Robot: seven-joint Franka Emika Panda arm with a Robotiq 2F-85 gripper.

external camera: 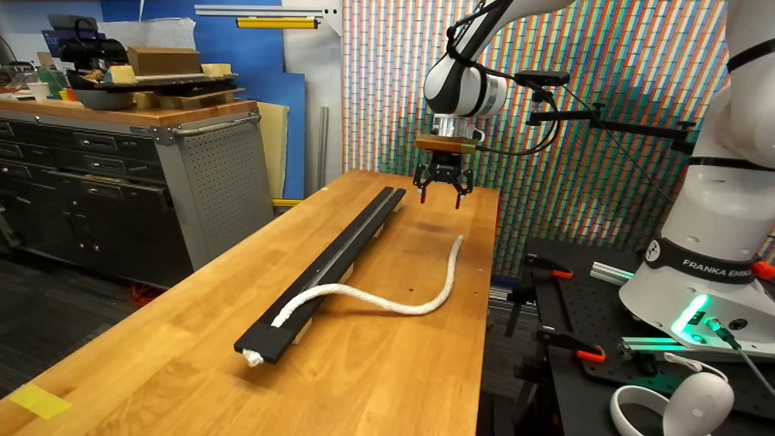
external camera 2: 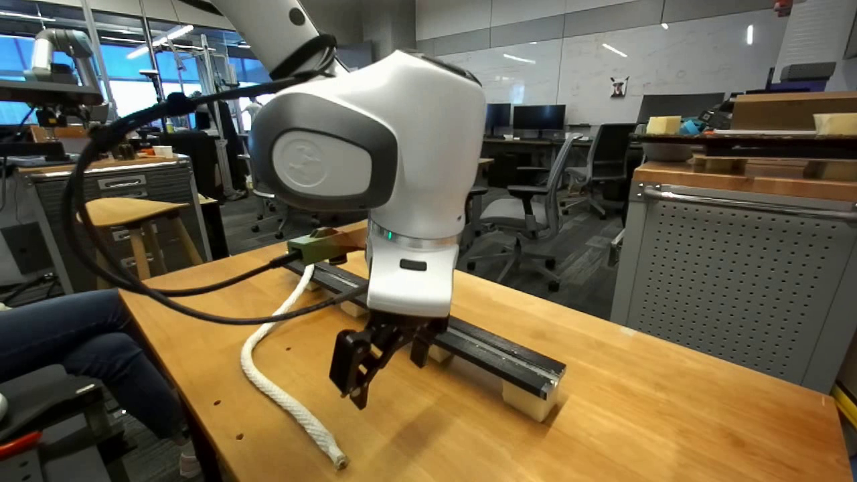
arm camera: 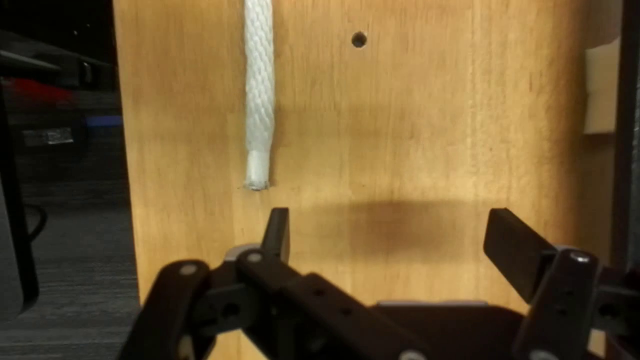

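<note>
A thick white rope [external camera: 396, 308] curves over the table. One end is fixed at the near end of a long black channel [external camera: 341, 254], where a knot pokes out, and its free end [arm camera: 258, 171] lies flat on the wood. My gripper [external camera: 442, 200] hangs above the table between that free end and the channel, toward the far side. In the wrist view its fingers [arm camera: 277, 234] are wide apart with only bare wood below, and the rope tip is just ahead of the left finger. Nothing is held.
Pale blocks [external camera 2: 530, 399] prop the channel off the wooden table [external camera: 181, 370]. The table's edge runs close beside the rope's free end, with clamps [external camera: 574, 345] and the robot base beyond it. Bare wood lies around the rope.
</note>
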